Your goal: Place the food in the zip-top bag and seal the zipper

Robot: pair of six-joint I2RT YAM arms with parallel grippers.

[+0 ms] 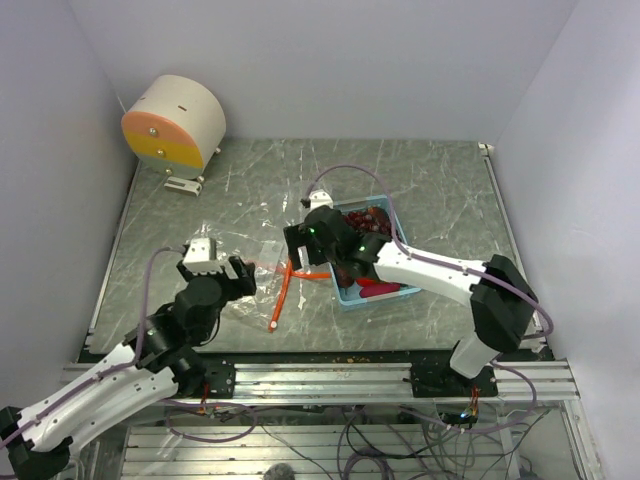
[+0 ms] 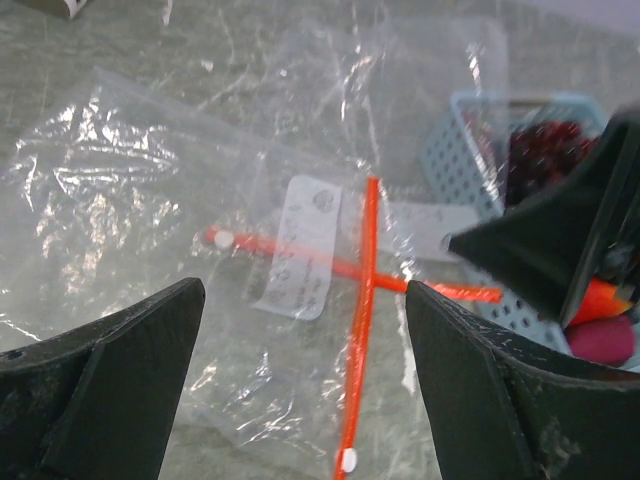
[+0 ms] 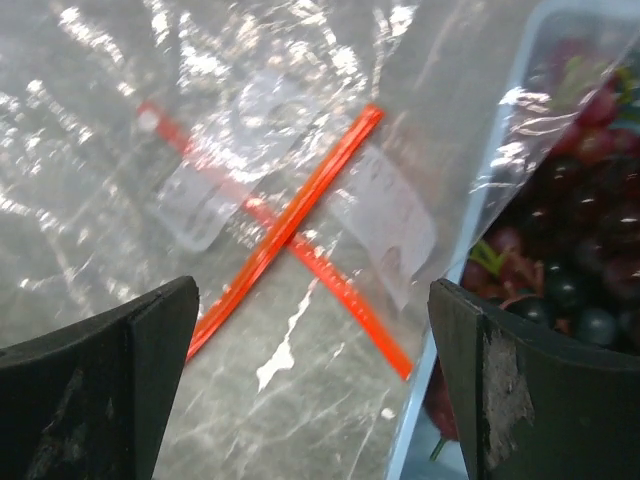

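Note:
Two clear zip top bags with red-orange zipper strips lie flat and overlapping; one strip crosses the other strip. Their clear film spreads over the left of the counter. A light blue basket to the right holds the food: dark red grapes, an orange pepper and a dark pink item. My left gripper stands open and empty at the bags' left side. My right gripper, also open and empty, hovers above the strips by the basket's left rim.
A rounded cream bread box with an orange and yellow end stands at the back left. Bare grey counter lies right of the basket. Part of the basket is hidden under my right arm.

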